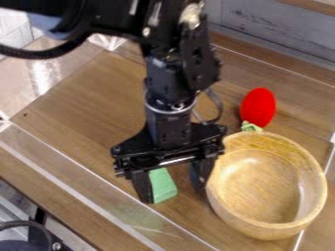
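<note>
My black gripper [167,173] is open and lowered over a green block [161,186] on the wooden table, its fingers around the block, which is partly hidden beneath it. A wooden bowl [267,201] sits just right of the gripper. A red object [257,106] with a pale green end lies behind the bowl.
The table [85,118] is bare at the left and back left. Clear low walls edge the workspace, with a pale panelled wall [281,29] at the back right.
</note>
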